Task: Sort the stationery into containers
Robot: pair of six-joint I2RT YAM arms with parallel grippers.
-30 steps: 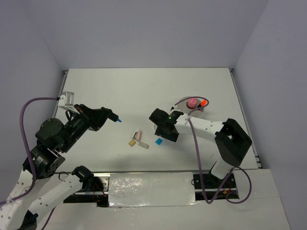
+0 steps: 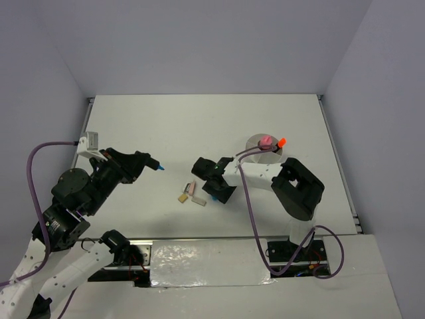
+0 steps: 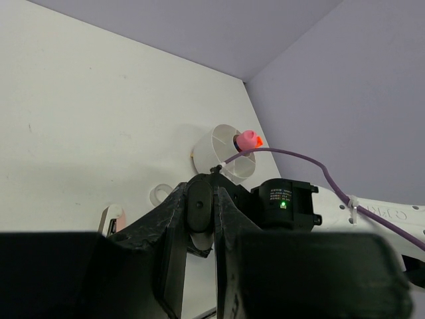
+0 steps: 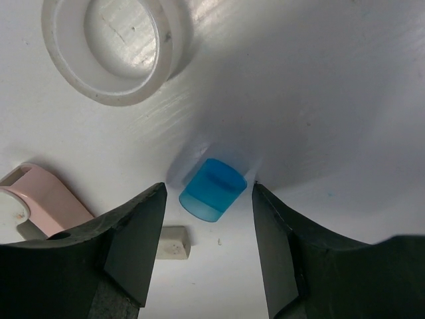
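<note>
A small translucent blue block [image 4: 211, 193] lies on the table between the fingertips of my right gripper, with no clear contact visible. From above, this gripper [image 2: 216, 186] is over it. My left gripper [image 2: 153, 165] is raised at the left, shut, with a small blue tip showing at its fingers; its wrist view shows a dark object between the fingers. A pink item [image 4: 56, 206], a pale block [image 4: 172, 244] and a yellow piece [image 2: 182, 198] lie nearby. A white divided container [image 3: 216, 153] holding pink and orange items stands at back right.
A white ring [image 4: 109, 93] lies a little way from the blue block. The back and left of the table are otherwise clear. Walls enclose the table at the back and sides.
My right arm has moved left and toward the table's front, down over the blue block. The left arm has shifted slightly left and down.
</note>
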